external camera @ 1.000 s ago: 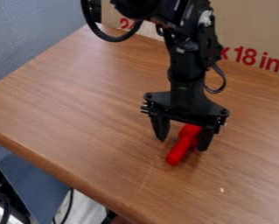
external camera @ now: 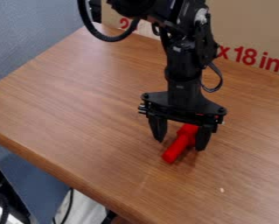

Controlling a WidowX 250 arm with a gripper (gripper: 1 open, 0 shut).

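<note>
My black gripper (external camera: 180,136) hangs low over the wooden table (external camera: 77,122), its two fingers apart on either side of a red cylindrical object (external camera: 177,150). The red object lies at a slant, its near end toward the lower left and its far part hidden under the gripper. The gripper is open; whether a finger touches the red object cannot be told.
A cardboard box (external camera: 247,79) with red printing stands behind the table. The table's left part is bare, and its near-left edge drops to a blue-grey area with cables. A blue-grey surface (external camera: 24,35) fills the upper left.
</note>
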